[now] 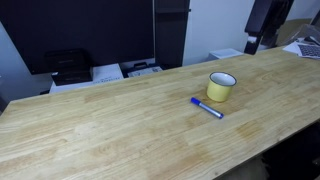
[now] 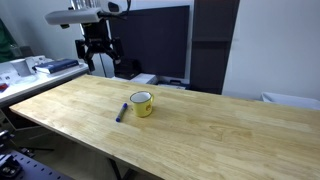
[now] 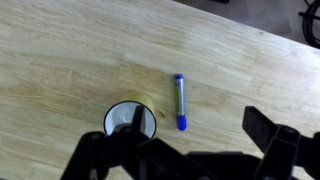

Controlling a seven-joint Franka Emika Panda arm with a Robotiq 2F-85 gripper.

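Note:
A yellow mug with a white inside and dark rim (image 1: 221, 87) stands upright on the wooden table. Beside it lies a blue-capped marker (image 1: 208, 107), apart from the mug. From above, the wrist view shows the marker (image 3: 180, 101) between the spread fingers, well below them, and the mug (image 3: 131, 116) partly behind the left finger. High over the table hangs my open gripper, holding nothing. The gripper (image 2: 103, 63) is above and left of both objects in exterior view 2. In exterior view 1 only part of it enters at the top right.
A wide stretch of bare tabletop (image 1: 100, 120) lies to the left of the mug in exterior view 1. Dark panels (image 1: 90, 35) and a black box (image 1: 70, 67) stand along the back. Papers (image 1: 302, 48) lie at the far right corner.

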